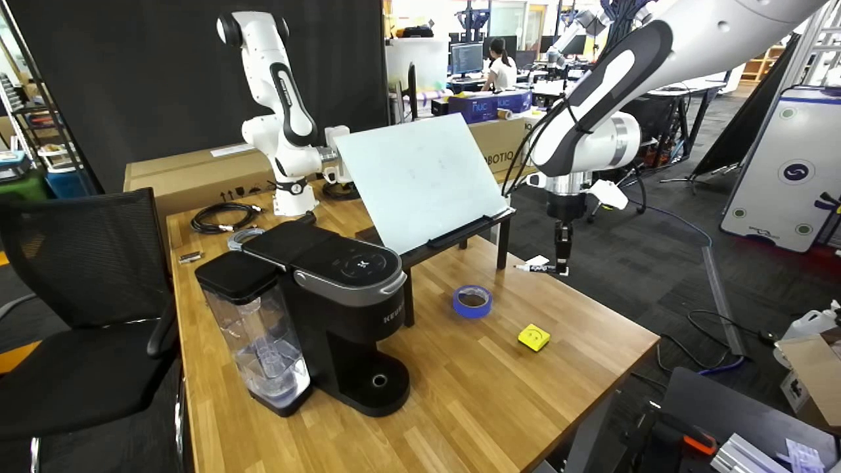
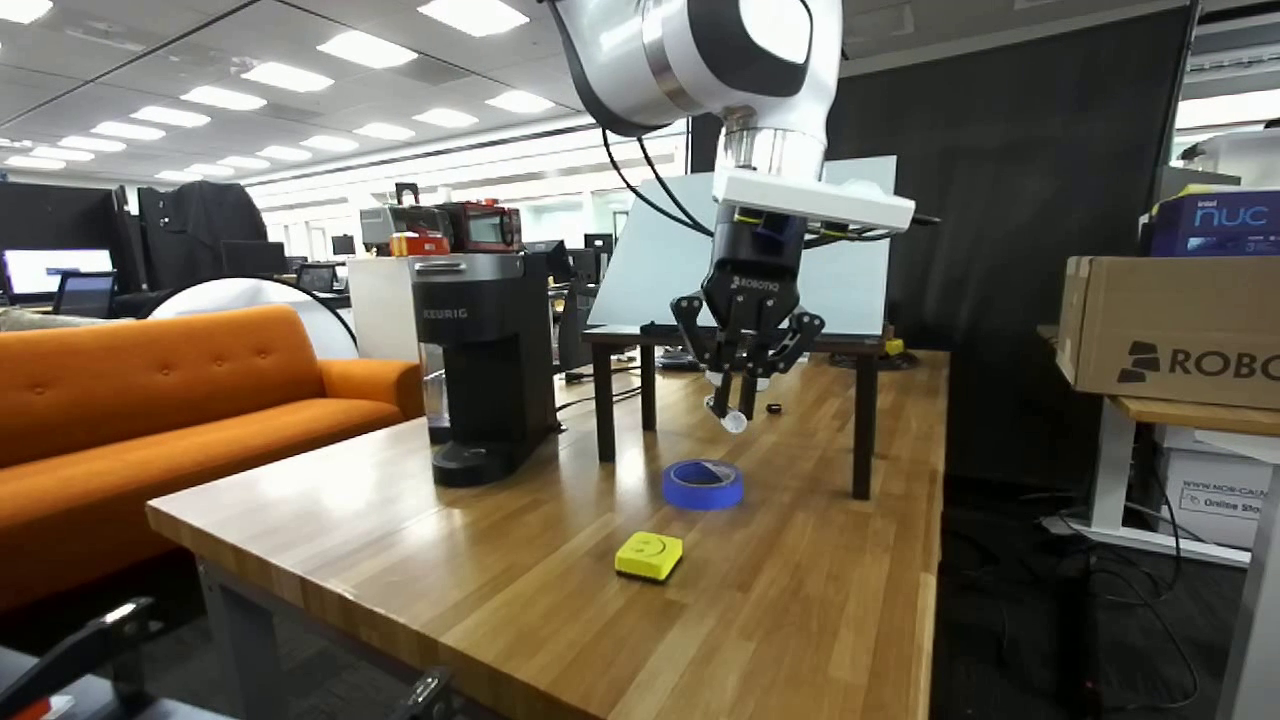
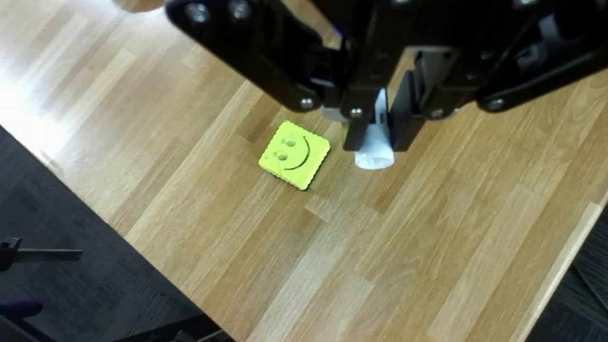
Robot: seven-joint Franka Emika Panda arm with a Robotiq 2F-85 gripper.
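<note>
A white marker (image 3: 374,149) is pinched between the fingers of my gripper. In exterior view 1 the marker (image 1: 537,269) lies nearly level, held near one end by the gripper (image 1: 562,268) above the table's far right part. From exterior view 2 the gripper (image 2: 734,406) hangs over the table behind the tape, and the marker's round white end (image 2: 733,421) faces the camera. Leaning on a black stand is a whiteboard (image 1: 426,175), to the left of my gripper in exterior view 1.
A blue tape roll (image 1: 473,301) and a yellow smiley eraser (image 1: 534,337) lie on the wooden table (image 1: 465,386). The black coffee maker (image 1: 339,315) occupies the left side. Black legs (image 2: 865,426) hold up the board's stand. The table's near right area is clear.
</note>
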